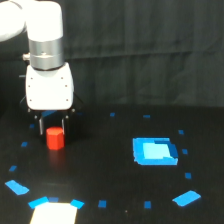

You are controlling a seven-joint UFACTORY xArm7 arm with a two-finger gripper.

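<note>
A red block sits on the dark table at the left in the camera view. My gripper is right at it, pointing down, with its dark fingers at the block's left and right sides near its top. The fingers stand wide apart, wider than the block. Toward the right lies a square blue tape outline with a pale patch inside it.
Blue tape strips mark the table at the front left and front right. Several small blue marks dot the surface. A pale sheet lies at the front edge. Open table spans between block and outline.
</note>
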